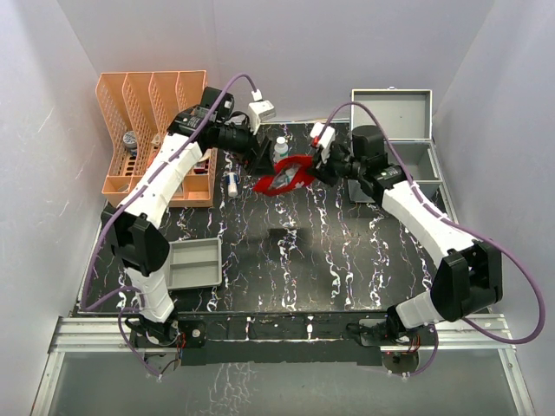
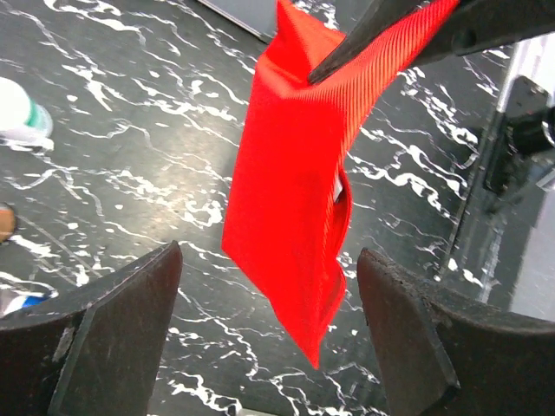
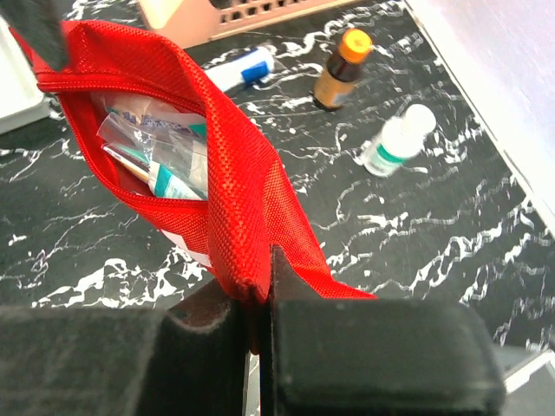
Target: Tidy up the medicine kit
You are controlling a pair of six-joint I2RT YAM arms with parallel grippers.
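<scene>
A red fabric pouch hangs above the middle of the table, its mouth gaping. Clear packets show inside it. My right gripper is shut on the pouch's edge. Apart from the pouch, my left gripper stands open to its left, nothing between its fingers. Beyond the pouch, a white-capped bottle and a brown bottle with an orange cap stand on the table. A white tube with a blue cap lies near the orange organizer.
An open grey case with its lid raised stands at the right rear. The grey tray at the front left looks empty. Bare dark table lies at front centre.
</scene>
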